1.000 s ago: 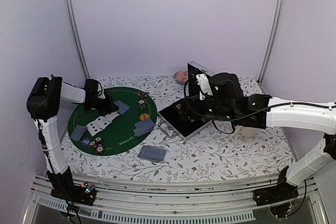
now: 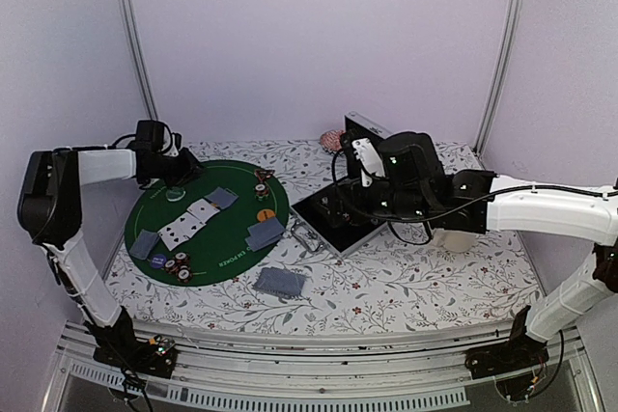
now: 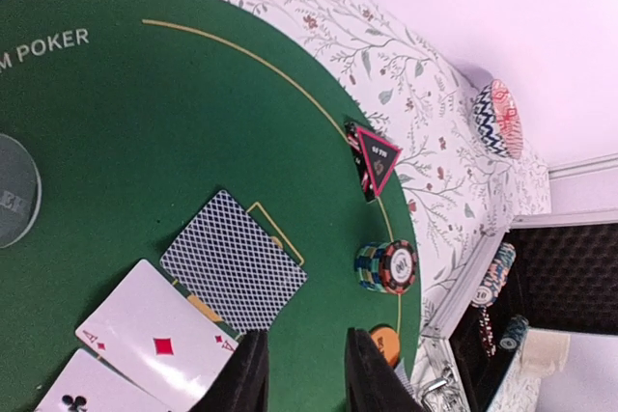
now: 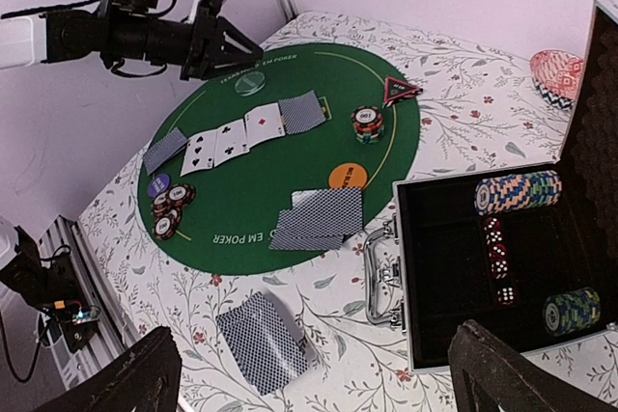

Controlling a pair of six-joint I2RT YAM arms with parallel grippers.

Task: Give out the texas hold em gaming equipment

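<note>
My left gripper (image 2: 182,167) hangs raised over the back-left of the green poker mat (image 3: 126,65), its fingers part open with nothing visible between them. Below it lie face-down cards (image 3: 235,258), face-up cards (image 3: 154,335) and a clear round disc (image 3: 12,190). The mat also holds a chip stack (image 4: 368,124), an orange Big Blind disc (image 4: 346,177), a red triangular marker (image 3: 377,161) and chips (image 4: 166,209) beside a blue disc. My right gripper (image 2: 352,195) stands open above the open case (image 4: 444,315), which holds chip rows (image 4: 517,190) and dice (image 4: 497,258).
A card pack (image 4: 263,340) lies on the floral table in front of the mat. A red-white patterned object (image 4: 554,74) sits at the back beside the case lid. The table's front edge and the front-right area are clear.
My left gripper has lifted and moved back-left, away from the middle cards, uncovering the clear disc in the top view. The right arm is practically still.
</note>
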